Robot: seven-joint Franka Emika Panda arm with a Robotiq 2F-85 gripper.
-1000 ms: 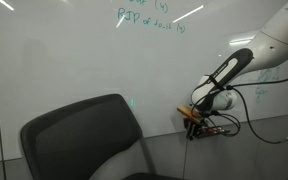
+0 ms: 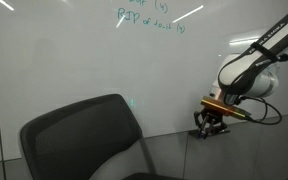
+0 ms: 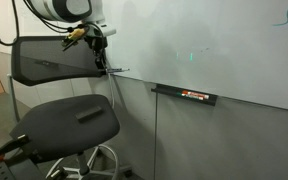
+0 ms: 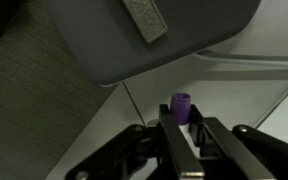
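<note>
A purple-ended marker (image 4: 181,103) pokes out between the fingertips of my gripper in the wrist view, and the fingers are shut on it. Most of the marker is hidden by the black fingers. In exterior view 1 my gripper (image 2: 206,129) is at the right, close to the lower part of the whiteboard (image 2: 94,60). Exterior view 2 has the gripper (image 3: 101,62) beside the chair's backrest, above the seat's level. A grey eraser (image 4: 146,18) lies on the dark chair seat (image 4: 94,45).
The black office chair (image 3: 64,135) stands in front of the board, its backrest (image 2: 79,140) rising at the left of exterior view 1. A marker tray (image 3: 169,91) along the board's lower edge holds a red-and-white item (image 3: 195,95). Open carpet (image 4: 34,95) shows beside the seat.
In exterior view 1 the gripper has shifted to the right, and its orange-topped wrist has turned. The arm's upper links have moved right too. The chair has stayed put.
</note>
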